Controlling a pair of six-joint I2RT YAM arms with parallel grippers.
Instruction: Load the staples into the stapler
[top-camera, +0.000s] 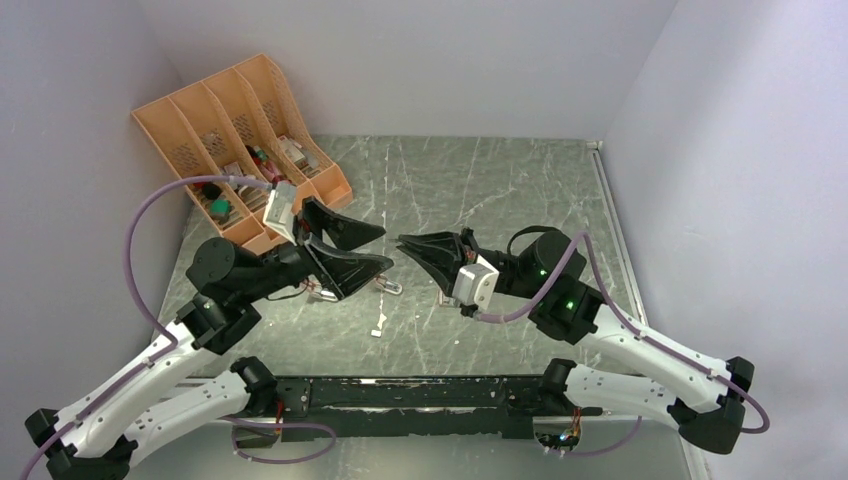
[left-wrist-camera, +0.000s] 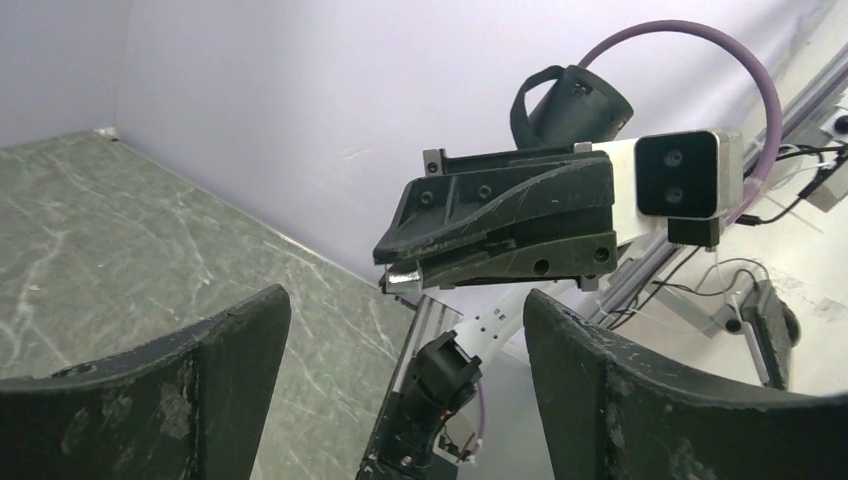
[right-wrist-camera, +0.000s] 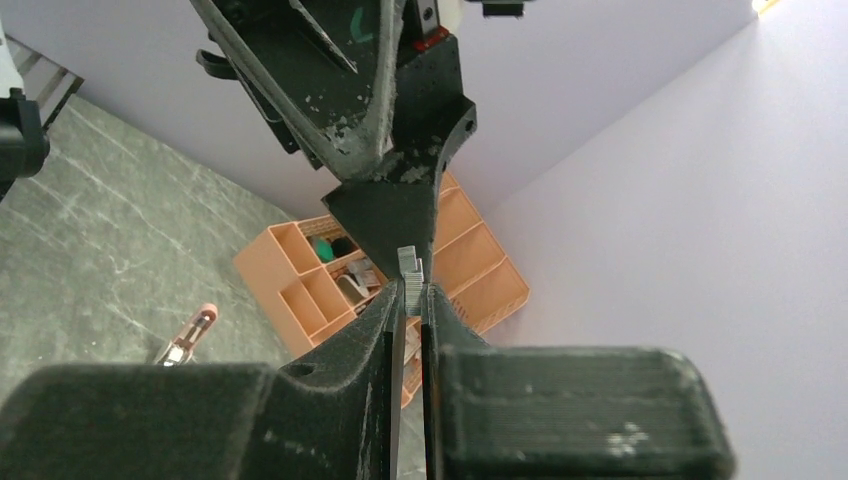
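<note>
A small silvery strip of staples (right-wrist-camera: 411, 280) sticks out from the fingertips of my right gripper (top-camera: 401, 244), which is shut on it. The left wrist view also shows the strip's short metal end (left-wrist-camera: 404, 277). My left gripper (top-camera: 387, 248) faces it, its fingers parted, and nothing is held between them. Staples and left fingers (left-wrist-camera: 245, 350) look apart. Below, on the table, lie two slim metal-and-reddish pieces (top-camera: 388, 286) (top-camera: 323, 293); they could be parts of the stapler, but I cannot tell.
A tan divided organizer (top-camera: 160, 120) with small items stands at the back left. A small white piece (top-camera: 376, 333) lies near the front of the grey marbled table (top-camera: 520, 180). Another pale object is partly hidden beneath the right gripper. The table's back right is clear.
</note>
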